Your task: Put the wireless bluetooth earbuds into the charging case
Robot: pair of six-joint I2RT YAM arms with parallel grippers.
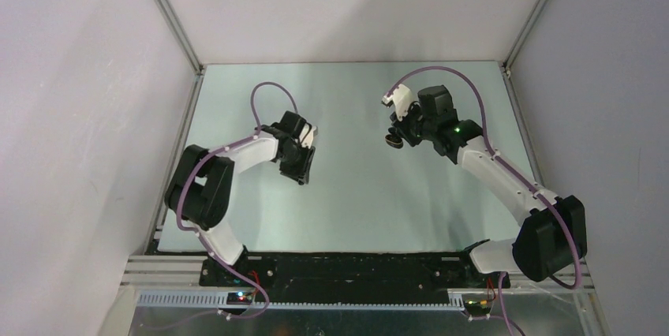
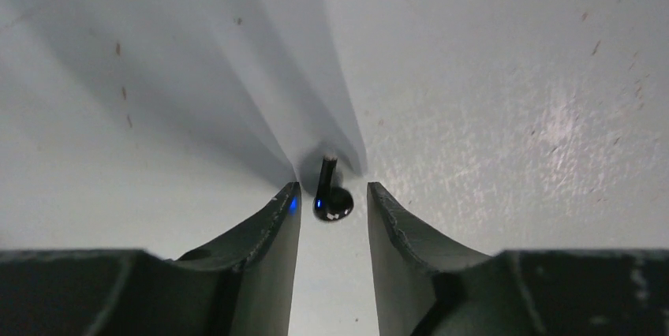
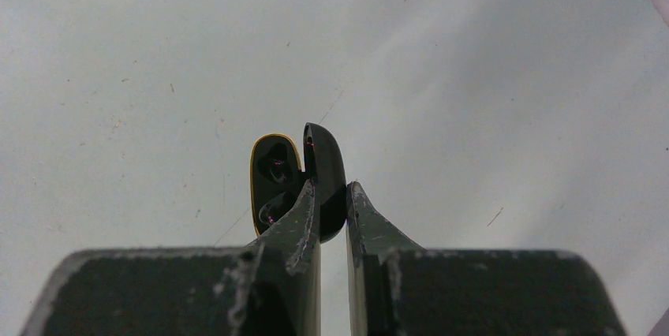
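A small black earbud, with a stem and a round end, rests on the white table in the left wrist view. My left gripper is open, one fingertip on each side of the earbud, with gaps showing. In the top view, the left gripper hides the earbud. The black charging case has its lid raised. My right gripper is shut on the lid side of it. Two glossy hollows face up in the case; whether anything sits in them is hard to tell. From above, the case appears right of centre.
The white table is bare between the two arms and toward its front edge. Walls stand at the left, right and back. Purple cables loop above both arms.
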